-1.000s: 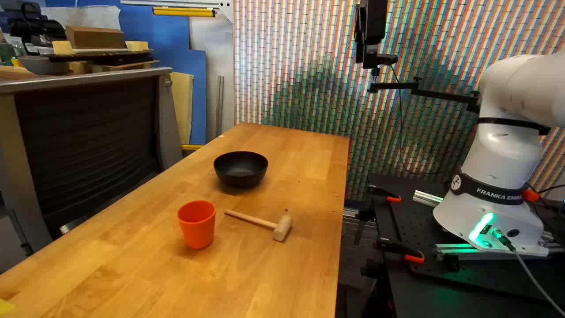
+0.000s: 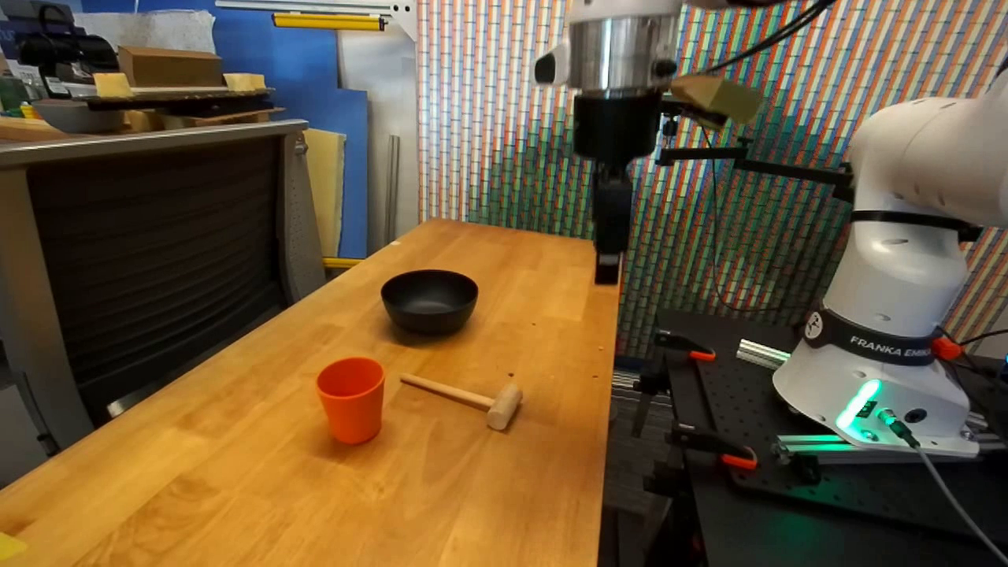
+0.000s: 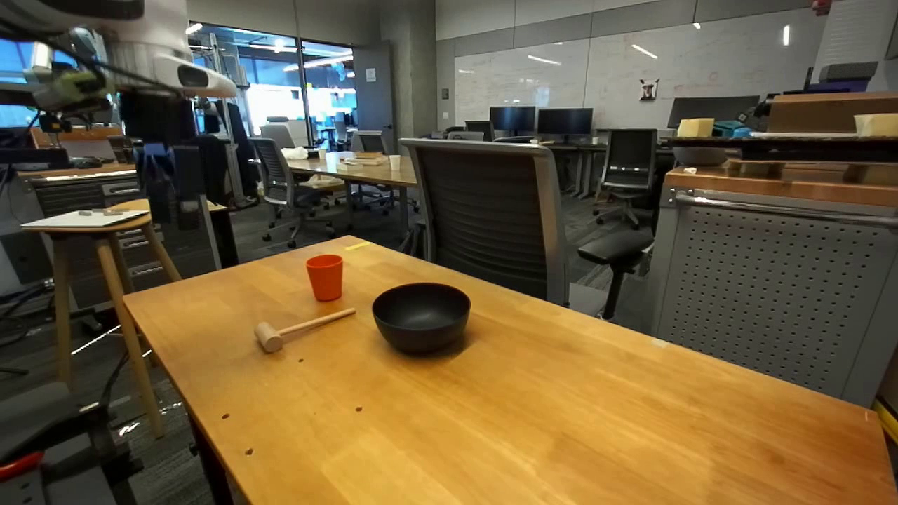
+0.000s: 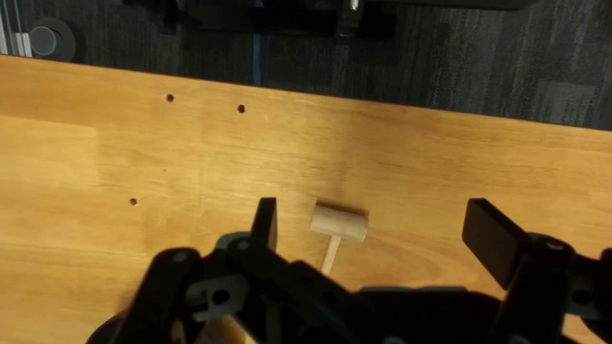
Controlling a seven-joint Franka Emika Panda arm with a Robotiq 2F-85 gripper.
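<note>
On the wooden table lies a small wooden mallet (image 2: pixel 503 406), its handle pointing toward the gap between an orange cup (image 2: pixel 351 401) and a black bowl (image 2: pixel 430 302). Both vessels stand upright and apart from it; no contents show in either. My gripper (image 2: pixel 609 269) hangs well above the table, pointing down. In the wrist view the gripper is open, its two fingertips wide apart with nothing held. The mallet's head (image 4: pixel 339 222) appears between them, far below, while part of its handle is hidden behind the gripper body.
Bare table (image 3: pixel 589 404) stretches beyond the bowl. A grey office chair (image 3: pixel 488 219) stands close against one long side. The robot's base (image 2: pixel 865 350) sits on a black platform across a gap from the opposite side.
The arm has come lower and leftward in exterior view 1, and the gripper now points straight down. Mallet, cup and bowl have stayed where they were.
</note>
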